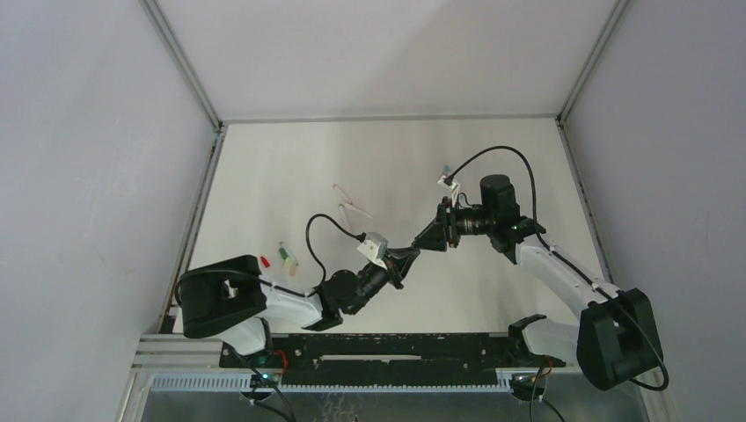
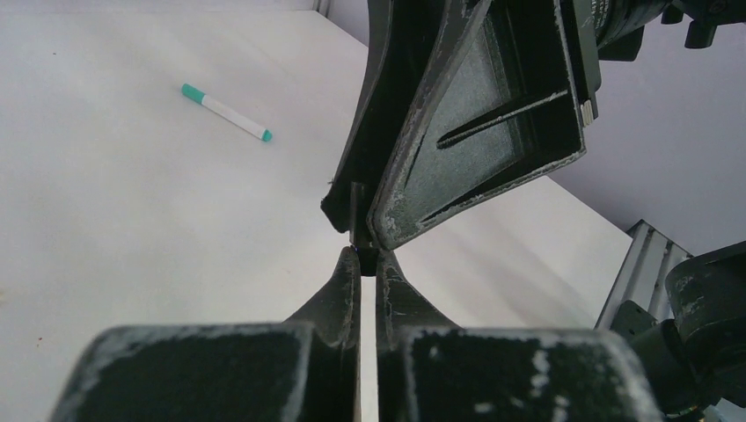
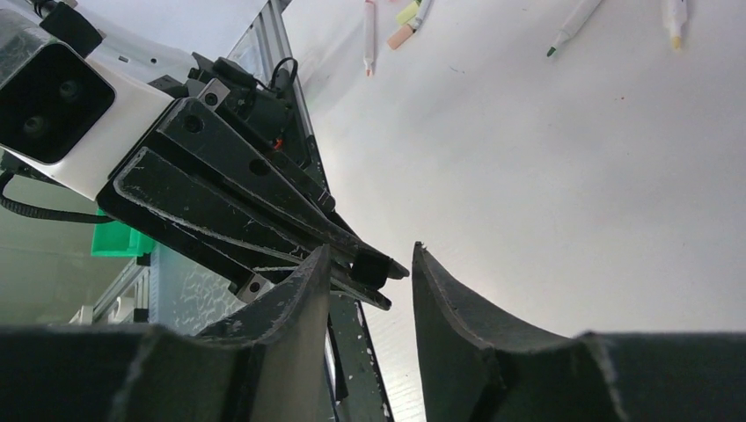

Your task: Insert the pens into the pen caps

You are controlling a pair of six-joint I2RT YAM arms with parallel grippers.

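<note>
My left gripper (image 1: 410,255) is shut, its tips right by those of my right gripper (image 1: 417,246). In the right wrist view a small dark block (image 3: 370,268) shows at the left fingertips; whether it is a black cap or part of the gripper is unclear. My right gripper stands part open, with no pen visible between its fingers. On the table lie a teal-capped pen (image 2: 233,114), a green-tipped pen (image 3: 576,24), a yellow-tipped pen (image 3: 676,19) and an orange-tipped pen (image 3: 369,37). A peach cap (image 3: 400,36) and a yellow-green cap (image 3: 407,13) rest close together.
A red cap (image 1: 265,261) lies on the left of the white table (image 1: 396,149), near a green cap (image 1: 283,253). The two arms meet over the table's front middle. Most of the back of the table is free.
</note>
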